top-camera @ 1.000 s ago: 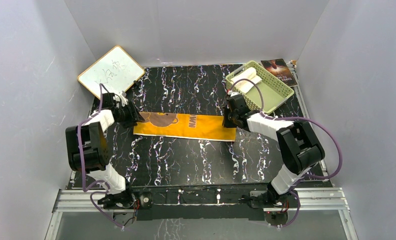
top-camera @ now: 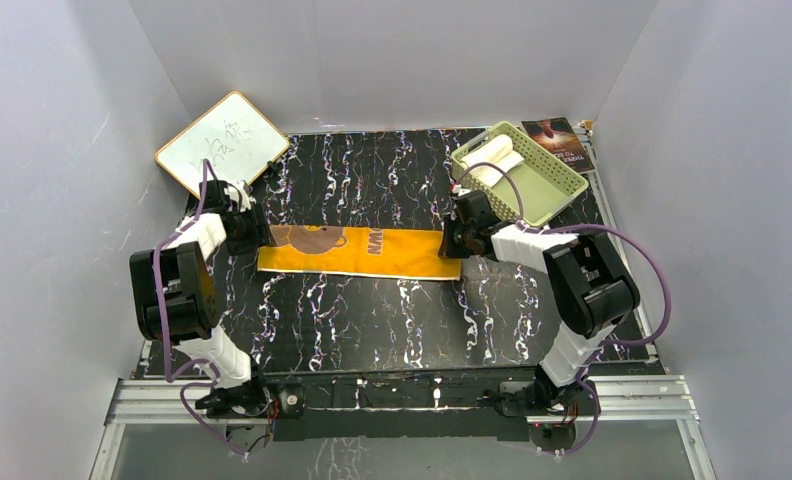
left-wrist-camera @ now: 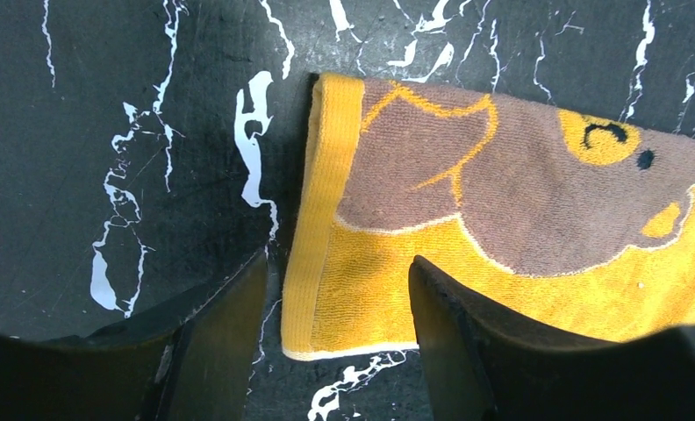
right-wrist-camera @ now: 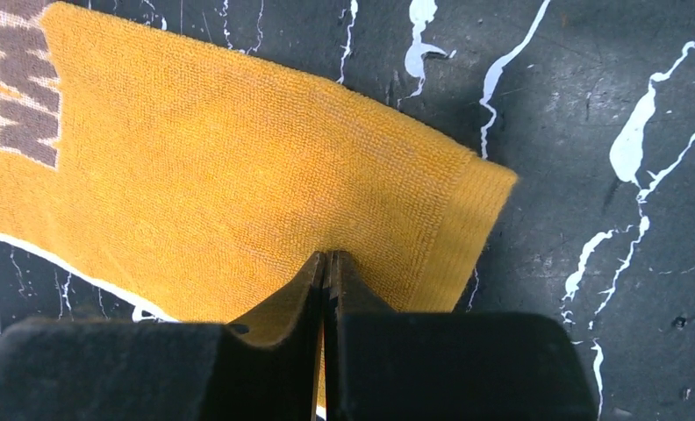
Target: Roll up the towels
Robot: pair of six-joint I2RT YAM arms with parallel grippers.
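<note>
A long yellow towel with a brown bear and lettering lies flat across the middle of the black table. In the left wrist view its left end shows a banded hem, with my left gripper open above it and nothing between its fingers. My right gripper is shut at the towel's right end, a little inward of the hem band; whether any cloth is pinched is hidden.
A green basket holding white folded towels stands at back right, beside a dark book. A whiteboard lies at back left. The table's front is clear.
The towel has shifted slightly to the left. My right gripper has moved slightly left with it, and my left gripper has also drawn back a little leftward.
</note>
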